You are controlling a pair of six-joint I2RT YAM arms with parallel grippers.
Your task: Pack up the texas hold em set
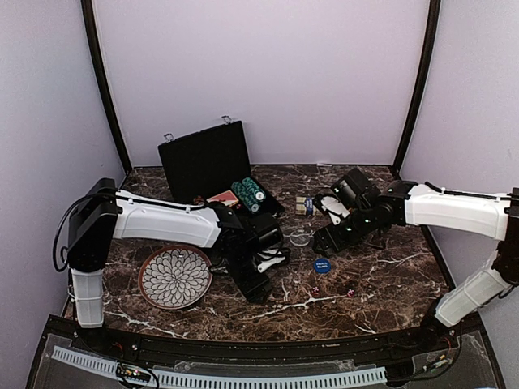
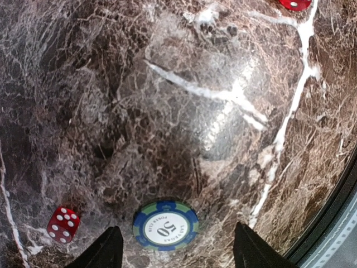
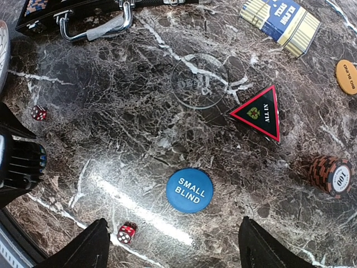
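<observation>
My left gripper is low over the table, its fingers apart on either side of a blue-and-green chip stack marked 50; whether they touch it I cannot tell. Open and empty, my right gripper hovers above the table near the blue small blind disc. Also lying out are a clear dealer disc, a triangular all-in marker, an orange big blind disc, a brown chip stack marked 100, a Texas Hold'em card box and red dice. The black case stands open, with green chips inside.
A patterned plate sits at the left, under the left forearm. The case's metal handle points toward the front. Bare marble shows at the front right, and walls close off the table's sides and back.
</observation>
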